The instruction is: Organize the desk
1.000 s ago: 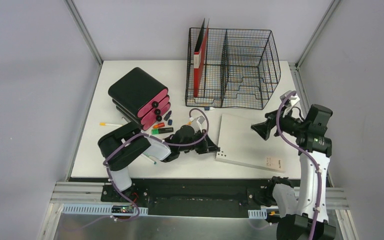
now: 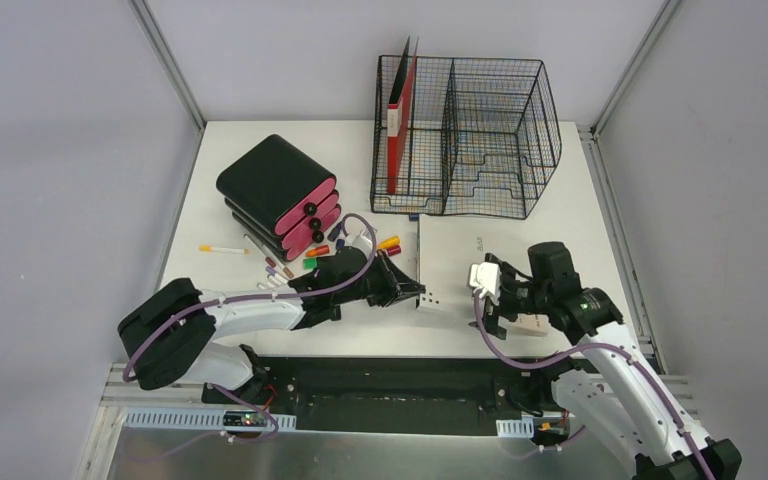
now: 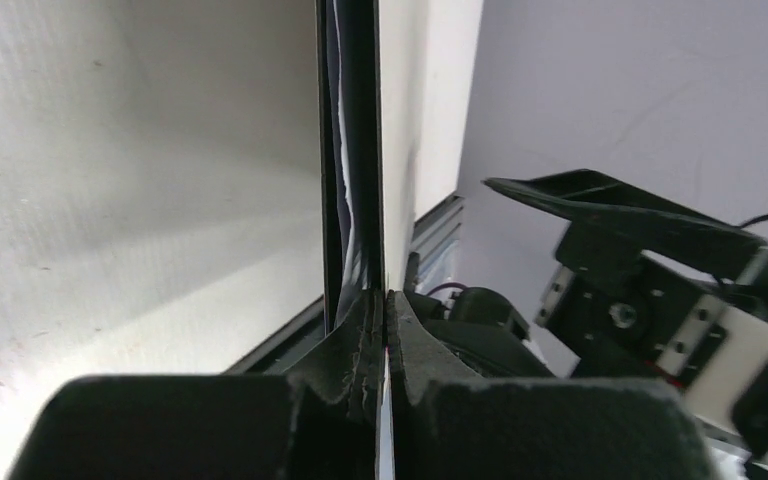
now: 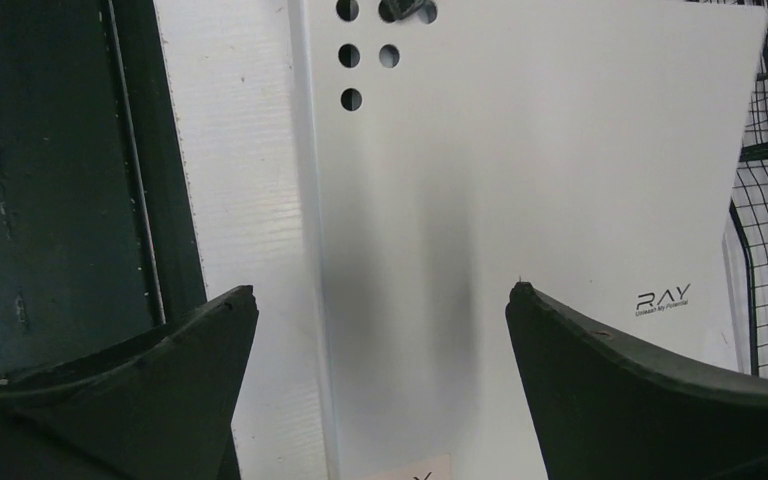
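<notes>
A white binder [image 2: 450, 260] with punched holes and RAY print lies at the front right of the desk, also filling much of the right wrist view [image 4: 530, 170]. My left gripper [image 2: 418, 292] is shut at its left edge; in the left wrist view the binder's dark edge [image 3: 350, 170] runs to the fingertips [image 3: 385, 305], apparently pinched there. My right gripper [image 2: 490, 315] is open over the binder's front, its fingers either side of the near edge in its wrist view, nothing seen between them.
A wire rack [image 2: 495, 140] with a red folder [image 2: 397, 150] stands at the back. Stacked black-and-pink cases [image 2: 270, 185] sit at left, loose markers [image 2: 223, 250] near them. The desk's front edge borders a dark recess [image 2: 400, 390].
My left gripper has moved left, and the binder has shifted left and looks raised along that side. My right gripper has swung left and toward the front, over the binder.
</notes>
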